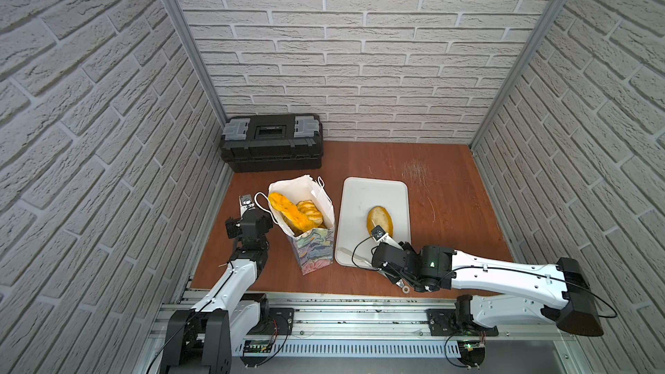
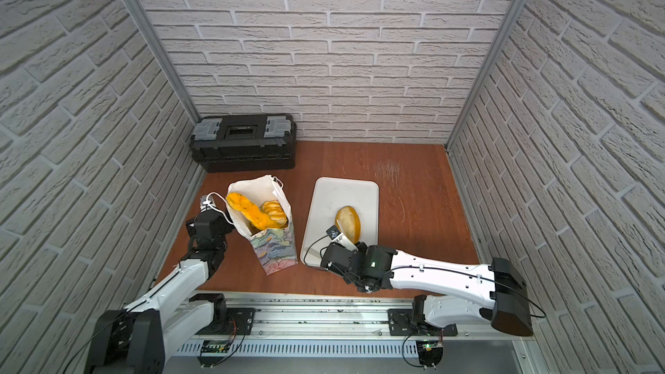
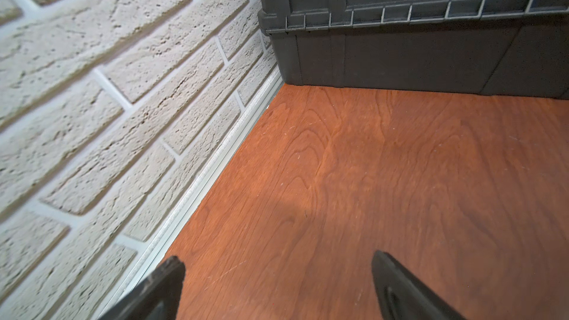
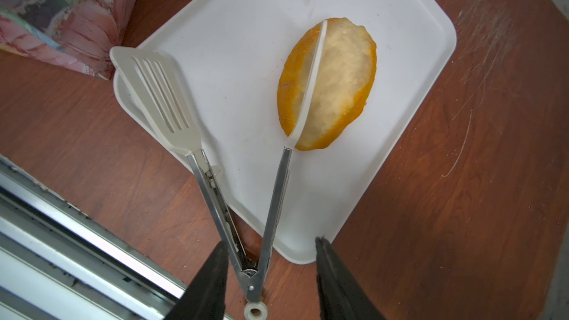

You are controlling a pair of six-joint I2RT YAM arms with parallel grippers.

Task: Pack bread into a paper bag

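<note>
A loaf (image 4: pixel 349 83) with a browned rim lies on the white tray (image 4: pixel 379 177). Metal tongs with pale blades stand spread: the narrow blade (image 4: pixel 311 86) crosses over the loaf, while the slotted blade (image 4: pixel 160 97) reaches over the tray's left edge. My right gripper is open, its fingers apart on both sides of the tongs' lower part near the hinge (image 4: pixel 252 275). The paper bag (image 1: pixel 315 248) stands open left of the tray, holding a long orange bread (image 1: pixel 287 210) and a ridged roll (image 1: pixel 309 213). Left of the bag, my left gripper is open and empty.
A black toolbox (image 1: pixel 271 145) stands at the back left against the wall. Bare wooden table (image 1: pixel 450 194) extends right of the tray. A metal rail (image 4: pixel 77 231) runs along the front edge.
</note>
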